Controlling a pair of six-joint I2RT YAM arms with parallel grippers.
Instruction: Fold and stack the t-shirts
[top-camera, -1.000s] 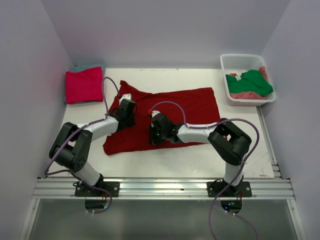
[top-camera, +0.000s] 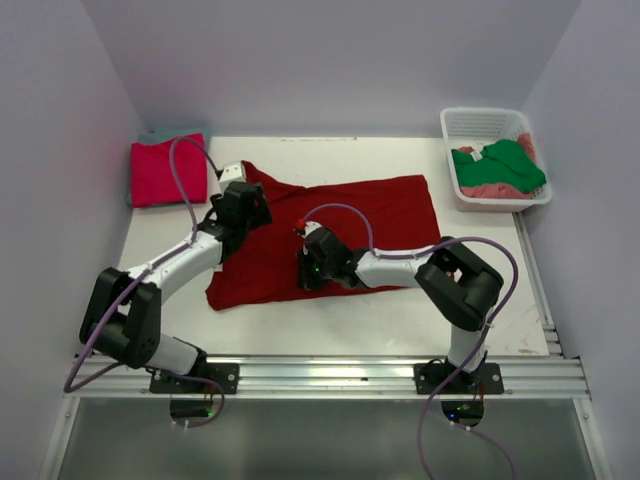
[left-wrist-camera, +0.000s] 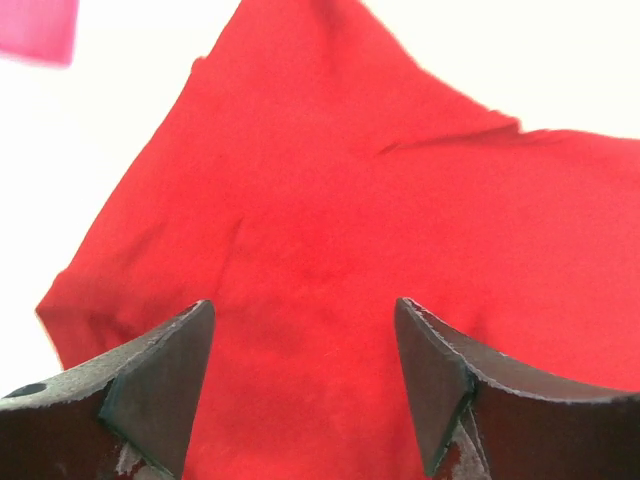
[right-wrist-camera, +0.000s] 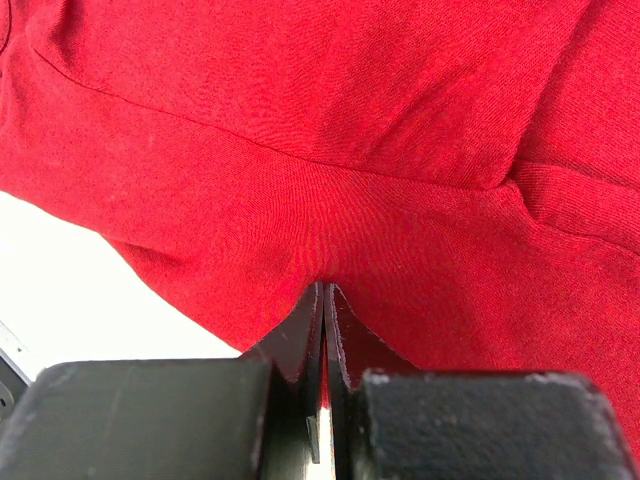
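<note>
A dark red T-shirt (top-camera: 390, 210) lies spread across the middle of the table, with folds and creases. My left gripper hangs over its left part, fingers apart, nothing between them; the shirt's upper-left corner shows ahead of it. My right gripper is shut on or just above the shirt's near middle, its fingertips meeting; no cloth shows clearly between them. A folded pink shirt (top-camera: 165, 170) lies on a blue one at the back left.
A white basket (top-camera: 475, 125) holding green and pink clothing sits at the back right. Bare white table (top-camera: 300, 335) shows along the front, the back and both sides. Walls enclose the table left, right and behind.
My left gripper has moved left and slightly up the view from its place over the shirt, and its arm has shifted left. The right arm and the shirt look unchanged.
</note>
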